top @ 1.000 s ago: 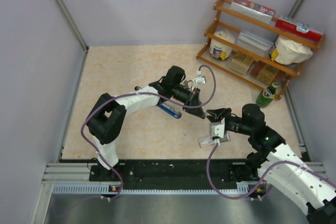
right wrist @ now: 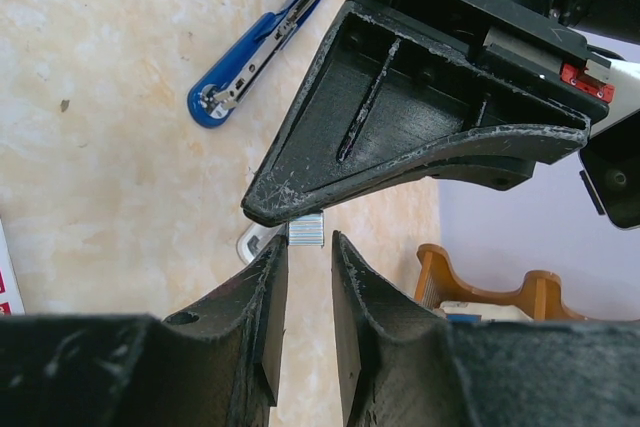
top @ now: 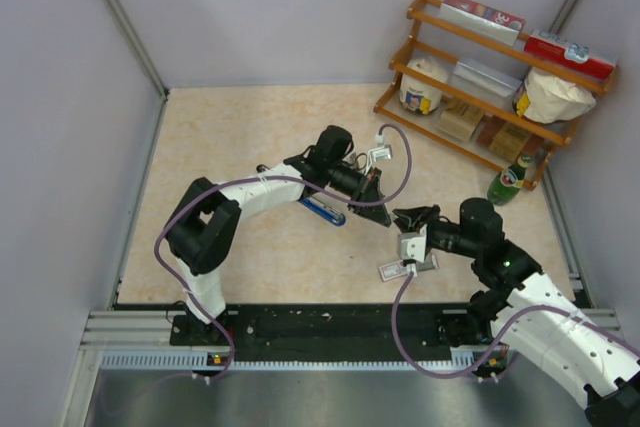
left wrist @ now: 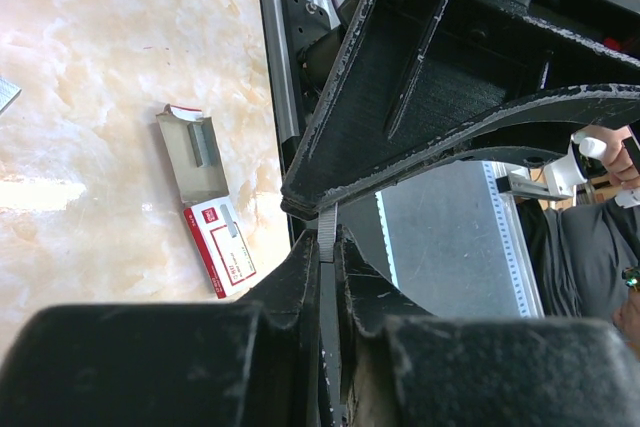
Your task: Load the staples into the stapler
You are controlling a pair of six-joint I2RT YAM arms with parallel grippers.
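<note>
A short silver staple strip is held between the tips of my two grippers, which nearly meet above the table. My left gripper is shut on its lower end. From the other side my right gripper is shut on the strip too, whose ribbed face shows between its fingertips in the right wrist view. The blue stapler lies on the table, its metal channel showing; in the top view the left arm partly covers the stapler. A red and white staple box lies with its tray slid out.
A small pale piece lies on the table, partly hidden behind the gripper. A wooden shelf with boxes and tubs stands at the back right, a green bottle beside it. The table's left and front areas are clear.
Both arms hold almost still. Only the right arm's purple cable and wrist seem to have shifted very slightly.
</note>
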